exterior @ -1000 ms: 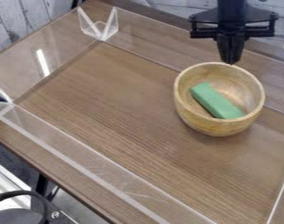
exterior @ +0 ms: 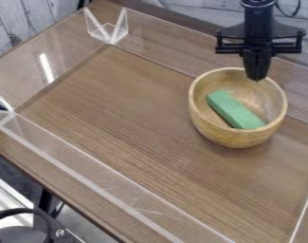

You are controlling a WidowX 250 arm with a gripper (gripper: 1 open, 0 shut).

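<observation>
A wooden bowl (exterior: 212, 129) sits on the right half of the table, holding a green block (exterior: 232, 109) that lies diagonally inside it. Above the bowl's back rim is my black gripper (exterior: 255, 68), pointing down and shut, with nothing visible between its fingers. The gripper is outside the green block's outline, higher in the view.
The brown wooden table (exterior: 105, 104) is bare on the left and in front of the bowl. A clear angular plastic piece (exterior: 107, 27) stands at the back left. Clear strips run along the table's edges. A dark object (exterior: 17, 228) sits beyond the lower left edge.
My gripper has moved slightly to the right above the bowl's back. The bowl and green block have not moved.
</observation>
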